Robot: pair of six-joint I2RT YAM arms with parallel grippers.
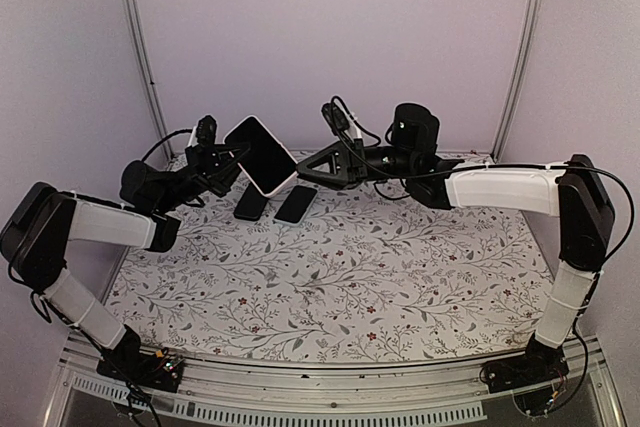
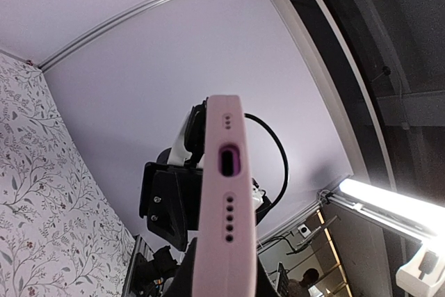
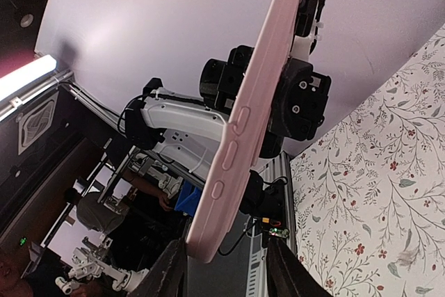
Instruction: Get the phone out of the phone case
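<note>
A phone in a pale pink case is held up in the air, tilted, by my left gripper, which is shut on it. The left wrist view shows the case's end with port and holes; the right wrist view shows its long pink side with buttons. My right gripper is just right of the case's lower corner, its fingers part open; whether they touch the case I cannot tell.
A dark phone-shaped object and a second one like it lie on the flowered table behind and below the held case. The front and right of the table are clear.
</note>
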